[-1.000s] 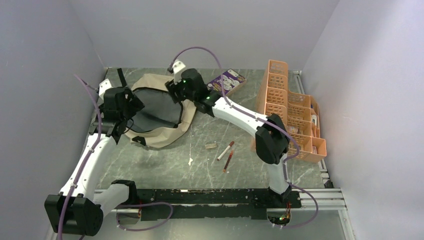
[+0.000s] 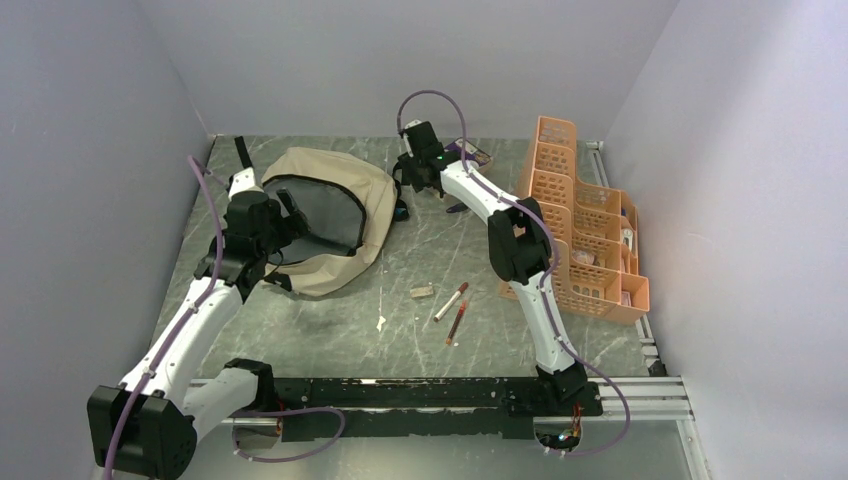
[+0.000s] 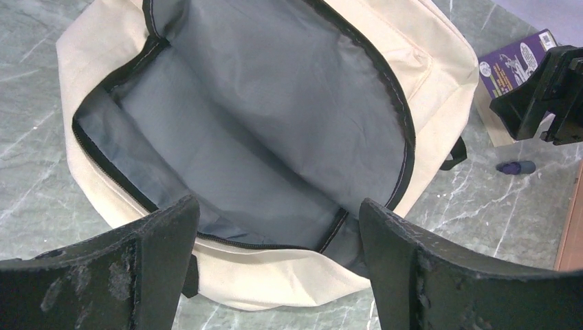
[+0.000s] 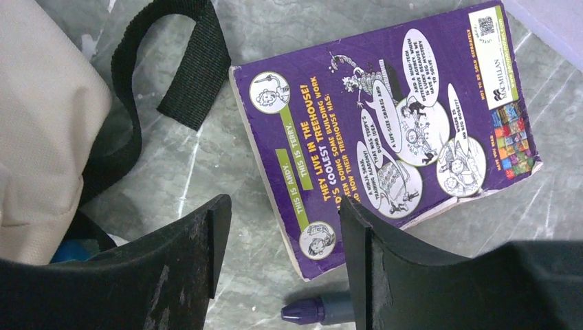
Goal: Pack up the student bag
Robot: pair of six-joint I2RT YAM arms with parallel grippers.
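Observation:
The beige bag (image 2: pixel 373 245) lies open on the left of the table, its grey lining facing up. My left gripper stands open over it, nothing between its fingers. A purple book (image 4: pixel 405 137) lies to the bag's right at the back, beside a black strap. My right gripper is open above the book's lower-left part. A dark marker (image 4: pixel 320 309) lies just below the book, partly hidden by a finger.
An orange organiser (image 2: pixel 610 300) fills the right side. A small pale block (image 2: pixel 421 292) and two pens (image 2: pixel 451 301) lie at front centre. The front middle is otherwise largely clear.
My right gripper has moved rightward from above the bag to over the book, which it now mostly covers in the top view. My left arm has shifted slightly right and forward.

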